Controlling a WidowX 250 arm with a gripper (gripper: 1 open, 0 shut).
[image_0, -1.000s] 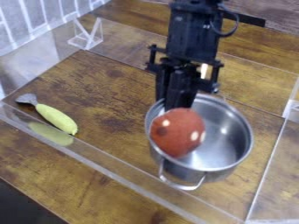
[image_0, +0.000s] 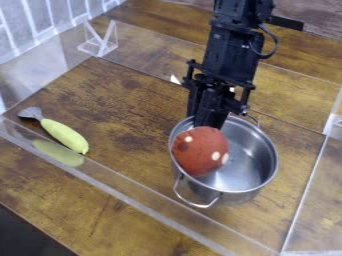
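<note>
My black gripper (image_0: 201, 115) reaches down from the top centre over a steel pot (image_0: 249, 170) with wire handles. A red toy mushroom cap with white spots (image_0: 201, 147) is at the near left of the pot, directly below my fingertips, partly over its rim. The fingertips are hidden behind or on the red thing, so I cannot tell whether they grip it.
A yellow banana-like toy (image_0: 64, 134) lies on the wooden table (image_0: 94, 85) at the left. Clear acrylic walls run around the work area. A small light object sits behind the gripper, mostly hidden.
The pot has shifted left from where it was about a second ago. The banana has not moved.
</note>
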